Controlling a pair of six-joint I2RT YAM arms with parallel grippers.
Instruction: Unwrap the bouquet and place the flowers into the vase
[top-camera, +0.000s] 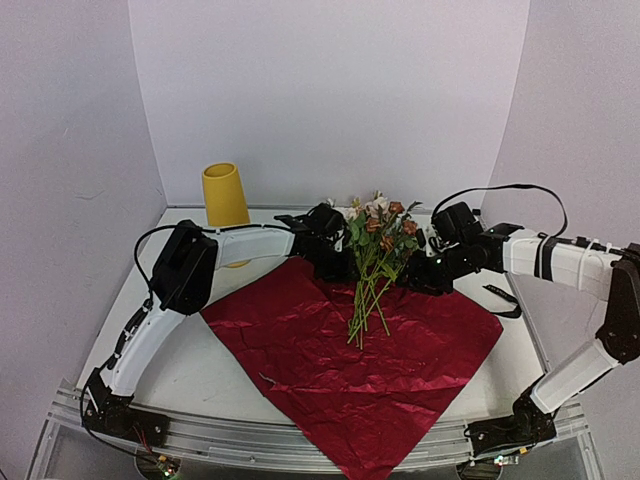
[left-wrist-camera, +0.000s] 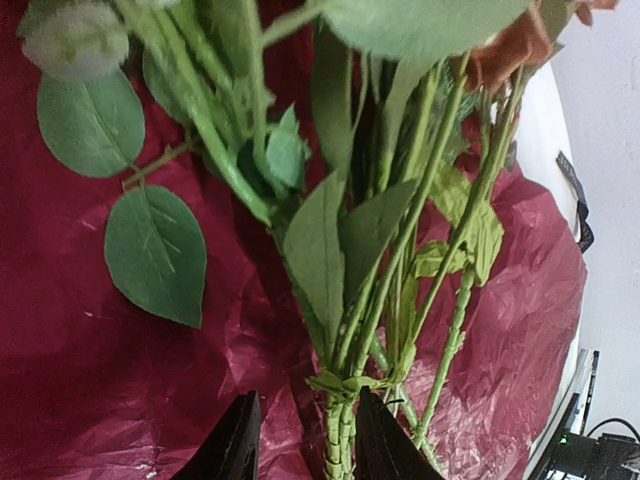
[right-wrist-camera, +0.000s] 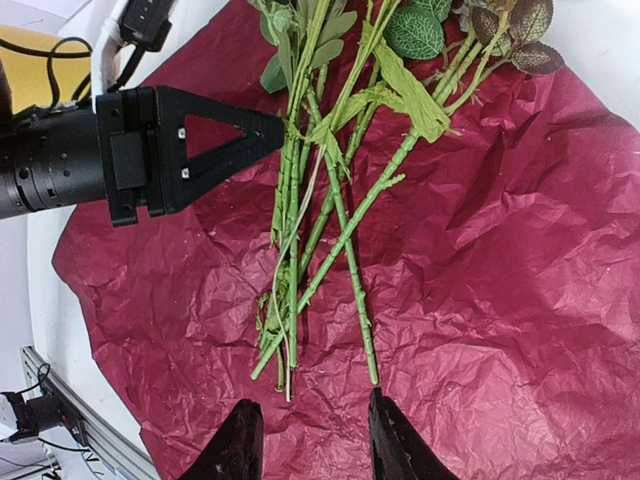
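A bunch of flowers (top-camera: 378, 235) with orange and pale blooms lies on red paper, its green stems (right-wrist-camera: 345, 235) crossing and fanning toward the front. Close to the left side of the bunch is my left gripper (top-camera: 345, 262). In the left wrist view its fingers (left-wrist-camera: 232, 440) are apart, with stems (left-wrist-camera: 341, 430) showing in the gap near the right finger; whether they lie between the pads in depth is unclear. On the other side, my right gripper (top-camera: 418, 277) stands open; only paper shows between its fingers. The yellow vase (top-camera: 224, 195) stands upright at the back left, partly behind the left arm.
Red paper (top-camera: 345, 400) covers the middle of the white table and hangs over its front edge. A black strap-like item (top-camera: 505, 300) lies at the right. Bare table (top-camera: 180, 360) shows at the left, and walls enclose the back and sides.
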